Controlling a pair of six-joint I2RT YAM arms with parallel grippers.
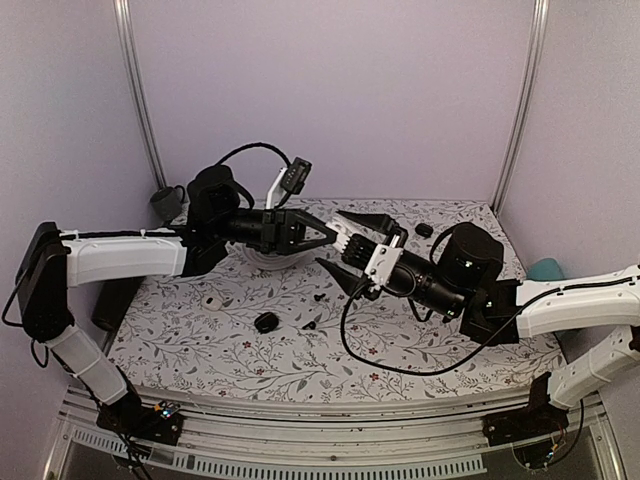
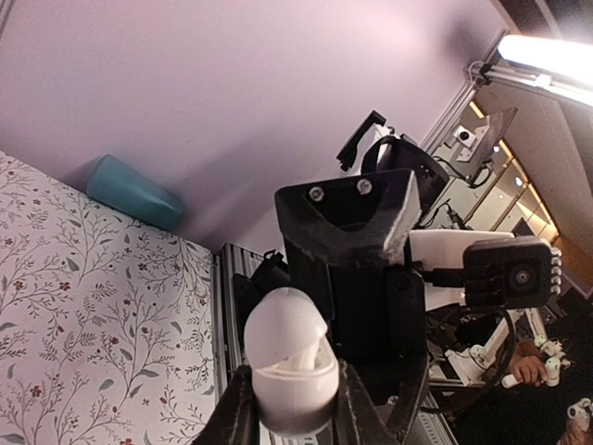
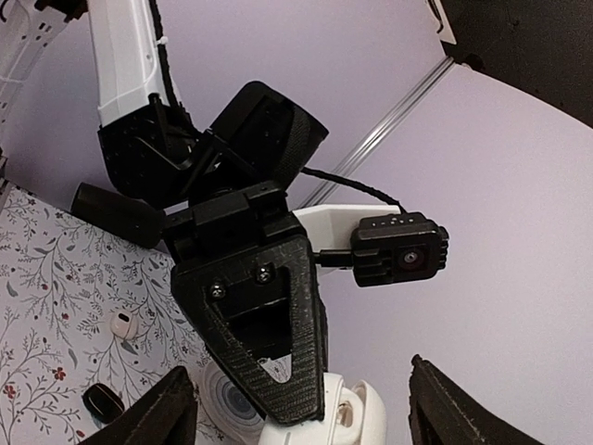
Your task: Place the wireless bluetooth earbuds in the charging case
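Note:
A white charging case point(image 2: 292, 399) with its lid raised is held up over the table, with my left gripper point(image 1: 322, 232) shut on it. In the right wrist view the case point(image 3: 306, 428) shows its inside near the bottom edge, under the left gripper's fingers. My right gripper point(image 1: 355, 250) is part open around the case's right side in the top view; its two fingertips point(image 3: 428, 389) stand apart on either side of the case in its own view. Whether they touch it cannot be told.
On the patterned table point(image 1: 200, 360) lie small dark pieces point(image 1: 266, 322), a pale piece point(image 1: 213, 301) and a round white dish point(image 1: 262, 260). A mug point(image 1: 167, 203) stands back left, a teal object point(image 1: 545, 270) at the right edge.

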